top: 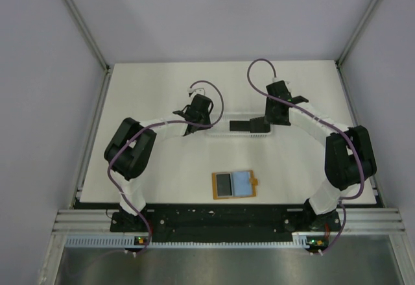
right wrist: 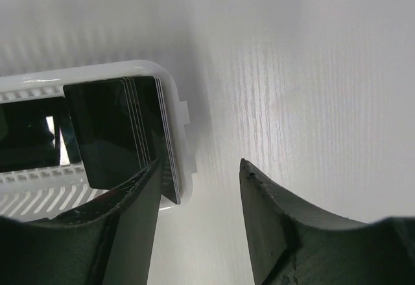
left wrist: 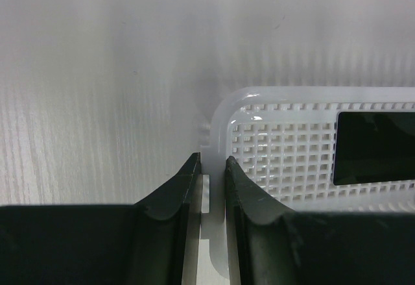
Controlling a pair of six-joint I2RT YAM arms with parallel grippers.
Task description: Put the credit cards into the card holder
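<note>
A white slatted tray (top: 220, 132) lies across the middle of the table. My left gripper is shut on its left end rim. Inside the tray, a dark flat card (top: 238, 125) lies in the middle, and a stack of dark cards (right wrist: 107, 129) leans or rests at the right end, partly over that card. My right gripper stands open just right of and above that end, nothing between its fingers. At the front centre lies a wooden board (top: 255, 182) with a grey panel and a light blue panel.
The white table (top: 149, 174) is clear around the tray, with free room at the back and sides. Walls enclose the workspace at left, right and back.
</note>
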